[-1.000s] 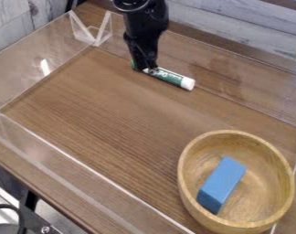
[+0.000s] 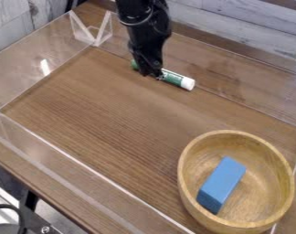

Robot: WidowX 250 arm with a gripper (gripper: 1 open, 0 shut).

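The black gripper (image 2: 148,66) reaches down from the top centre and hangs low over a white and green tube (image 2: 176,79) lying on the wooden table. Its tip covers part of the tube's left end. The fingertips are dark and small, so whether they touch the tube cannot be made out.
A tan bowl (image 2: 187,190) at the lower right holds a blue block (image 2: 221,185). A clear plastic stand (image 2: 92,32) is at the upper left, near a transparent side wall. The middle and left of the table (image 2: 96,123) are bare.
The gripper has shifted very slightly over the tube. The tube and bowl look unmoved.
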